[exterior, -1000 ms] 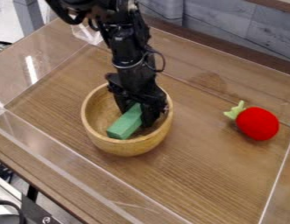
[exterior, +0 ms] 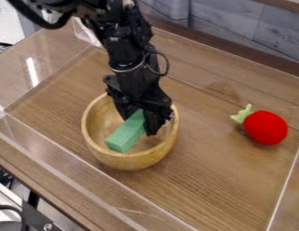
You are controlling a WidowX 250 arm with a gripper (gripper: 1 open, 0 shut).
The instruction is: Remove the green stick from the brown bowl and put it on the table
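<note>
The green stick (exterior: 124, 134) lies at a slant inside the brown bowl (exterior: 142, 161), its lower end toward the bowl's front left. My black gripper (exterior: 138, 113) reaches down into the bowl from above, over the stick's upper end. Its dark fingers cover that end, so whether they close on the stick cannot be made out. Much of the bowl's far side is hidden behind the gripper.
A red, tomato-like object with a green top (exterior: 266, 127) rests on the wooden table (exterior: 212, 185) to the right. Bare table lies to the right and in front of the bowl. A grey wall (exterior: 242, 27) stands at the back right.
The gripper has come slightly nearer the camera, along with the bowl. Within the bowl the stick has shifted slightly and looks a bit larger. The red object has stayed put.
</note>
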